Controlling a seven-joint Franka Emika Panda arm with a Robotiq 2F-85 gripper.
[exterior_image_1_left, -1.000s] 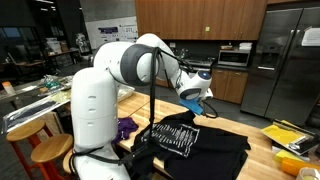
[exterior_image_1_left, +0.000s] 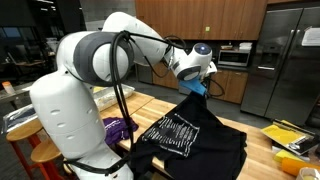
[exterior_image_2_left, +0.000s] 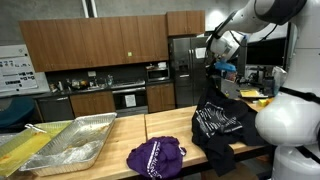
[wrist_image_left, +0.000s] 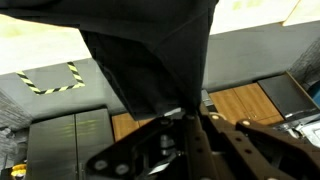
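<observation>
A large black cloth (exterior_image_1_left: 200, 143) with white markings lies partly on the wooden table, one part of it drawn up into a peak. At the top of that peak is my gripper (exterior_image_1_left: 204, 91), shut on the cloth well above the tabletop. In exterior view 2 the raised cloth (exterior_image_2_left: 220, 121) hangs in folds below the arm at the right. Dark fabric (wrist_image_left: 150, 75) runs down to the gripper in the wrist view. The fingertips themselves are mostly hidden there.
A bunched purple cloth (exterior_image_2_left: 157, 158) rests near the table's front edge. Behind it stands a foil-like tray (exterior_image_2_left: 72, 142). Yellow items (exterior_image_1_left: 284, 135) lie at the table's right end. Stools (exterior_image_1_left: 45, 151) stand at the left. Bare wood shows along the table's far side.
My gripper has risen from low over the table, drawing the black cloth up into a taller peak. The purple cloth and the yellow items stay where they were.
</observation>
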